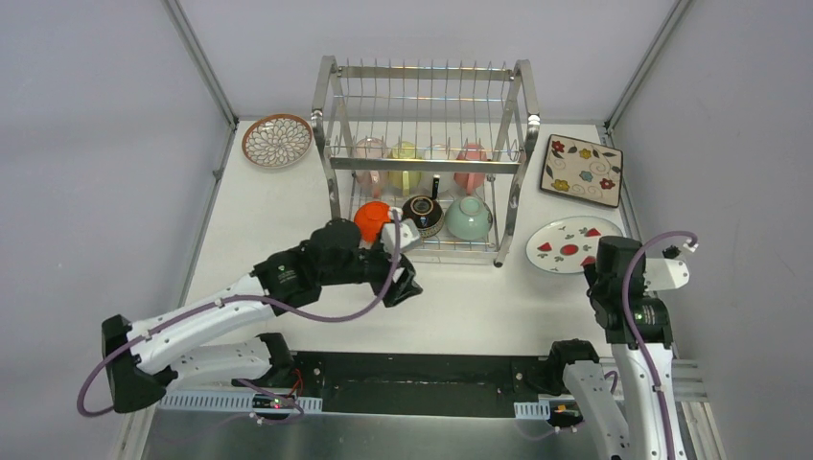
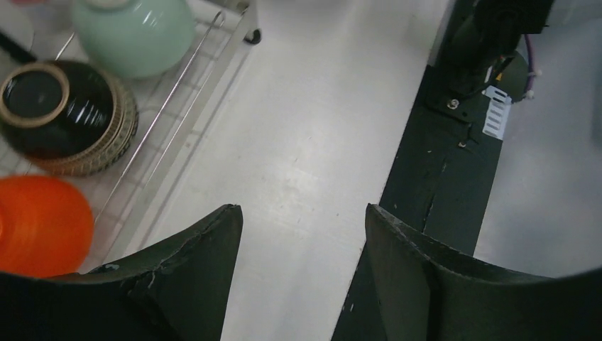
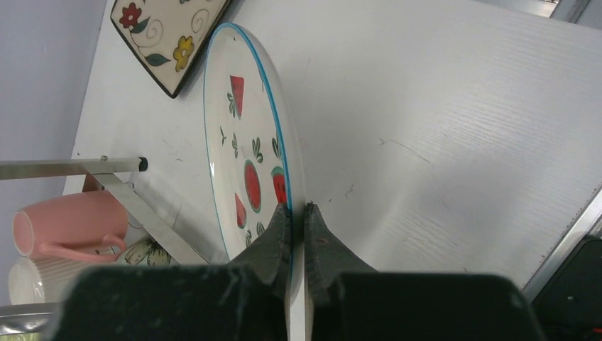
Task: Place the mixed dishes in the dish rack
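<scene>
The dish rack [image 1: 422, 163] holds cups and an orange bowl [image 1: 372, 222], a black bowl [image 1: 422, 216] and a mint bowl [image 1: 468, 220]. My left gripper hangs open over the table in front of the rack, nothing between its fingers. At the right, my right gripper is shut on the rim of the oval watermelon plate [image 1: 566, 244]. In the right wrist view that plate's rim is between the fingertips.
A square floral plate [image 1: 582, 171] lies at the back right, a round patterned plate [image 1: 277, 141] at the back left. The table's front middle [image 1: 451, 307] is clear.
</scene>
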